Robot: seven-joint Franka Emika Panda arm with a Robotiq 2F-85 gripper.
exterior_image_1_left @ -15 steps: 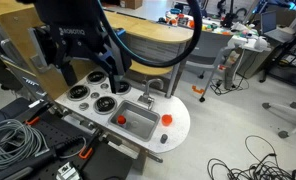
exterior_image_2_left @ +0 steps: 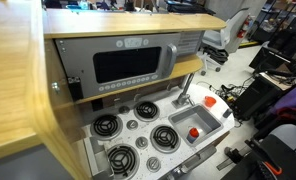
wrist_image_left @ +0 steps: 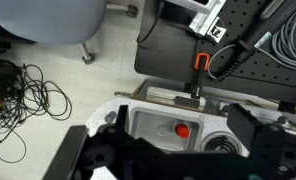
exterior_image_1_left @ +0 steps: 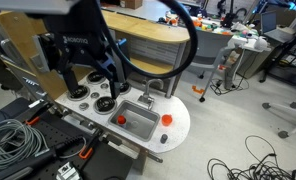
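Observation:
My gripper [exterior_image_1_left: 92, 84] is high in the foreground of exterior view 1, its two dark fingers spread with nothing visible between them. In the wrist view the fingers stand wide apart along the lower edge, with the sink [wrist_image_left: 143, 124] showing between them, well below. Inside the sink lies a small red object [wrist_image_left: 182, 130], also visible in exterior view 2 as a red item [exterior_image_2_left: 194, 132]. A second orange-red item [exterior_image_1_left: 167, 119] rests on the white counter [exterior_image_1_left: 178, 131], right of the sink.
A faucet [exterior_image_1_left: 147, 94] rises behind the sink. Left of it is a stove with several burners [exterior_image_2_left: 122, 158], below a microwave [exterior_image_2_left: 126, 64]. A small dark object [exterior_image_1_left: 164, 139] sits near the counter's front edge. Coiled cables [exterior_image_1_left: 13, 143] and tools lie on the dark table.

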